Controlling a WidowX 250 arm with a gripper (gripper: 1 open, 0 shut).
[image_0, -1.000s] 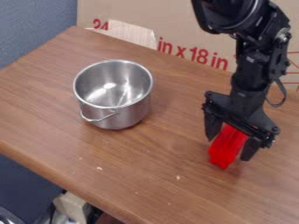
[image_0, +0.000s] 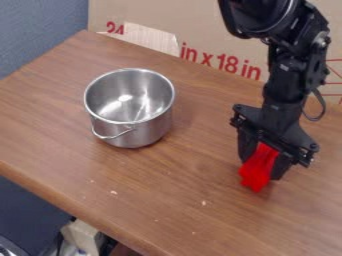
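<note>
A red block (image_0: 258, 169) rests on the wooden table (image_0: 134, 190) at the right of the view. My black gripper (image_0: 262, 160) is lowered over it, its fingers around the block's upper part and partly covering it; whether they grip it is unclear. A shiny steel pot (image_0: 130, 107) with a wire handle stands to the left, apart from the gripper.
A cardboard sheet (image_0: 147, 15) with red printing stands along the back edge. The table's left edge borders a blue-grey area. The wood in front of and left of the pot is clear.
Since a second ago my gripper's fingers have drawn somewhat inward around the red block.
</note>
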